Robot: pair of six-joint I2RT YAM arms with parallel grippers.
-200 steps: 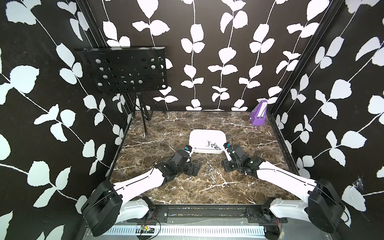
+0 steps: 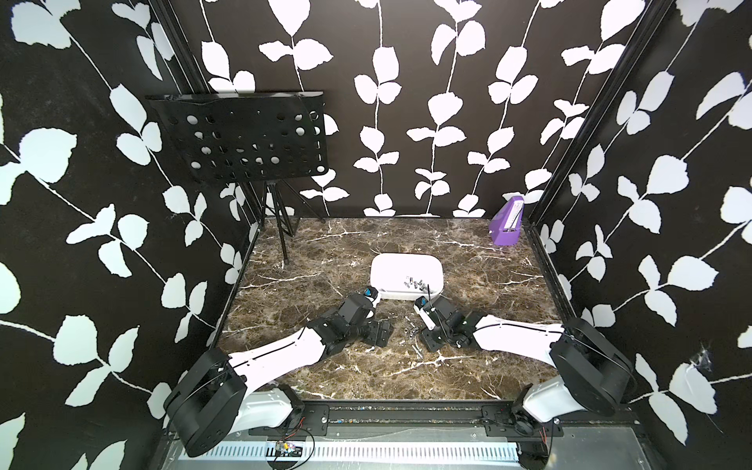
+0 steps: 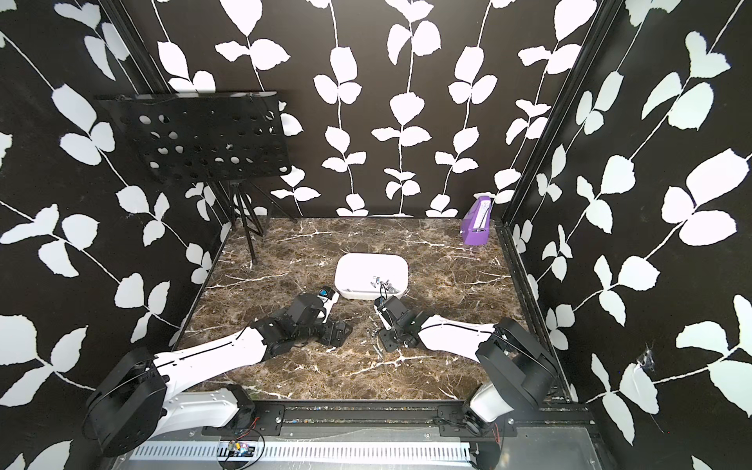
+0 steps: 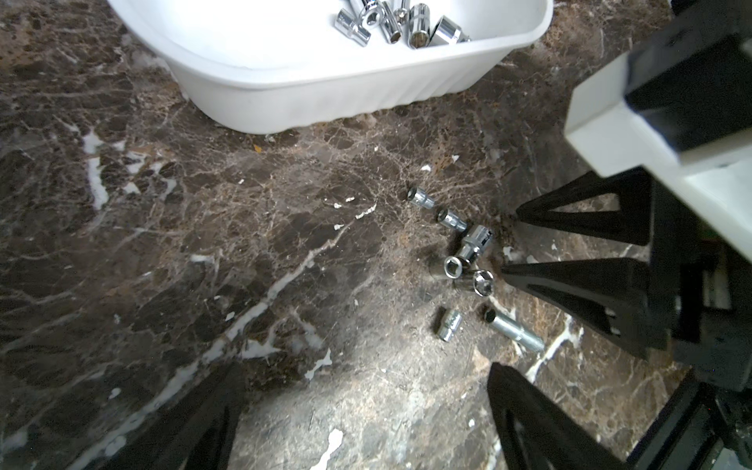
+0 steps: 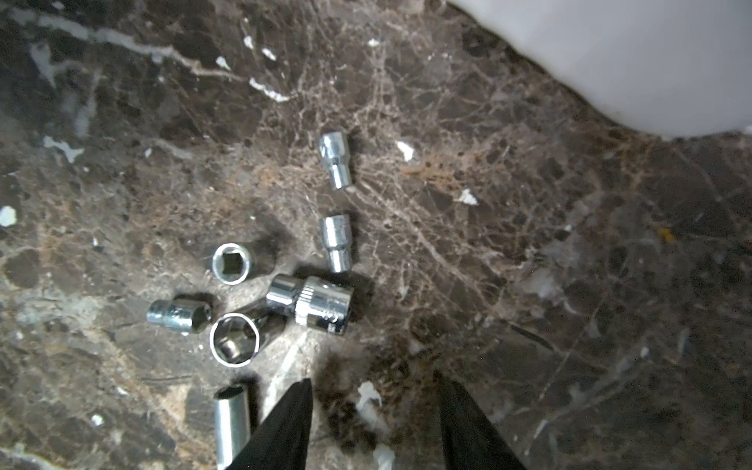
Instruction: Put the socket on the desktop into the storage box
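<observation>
Several silver sockets lie on the brown marbled desktop. In the right wrist view, two small sockets (image 5: 335,160) lie in line above a larger chrome socket (image 5: 322,304). To its left are two sockets with their open ends showing, a small lying socket (image 5: 178,315), and a long socket (image 5: 232,427) near the left finger. My right gripper is open with bare desktop between its fingers, also visible in the left wrist view (image 4: 513,241) to the right of the sockets. My left gripper stands wide open and empty. The white storage box (image 4: 313,90) contains several sockets (image 4: 391,23).
Both arms are close together in front of the box. A purple metronome-shaped object (image 2: 507,221) stands at the back right, and a black music stand (image 2: 250,141) at the back left. The desktop left of the sockets is clear.
My right arm has moved left and toward the front, bringing its gripper from right of the box to beside the loose sockets. The left arm has stayed nearly still.
</observation>
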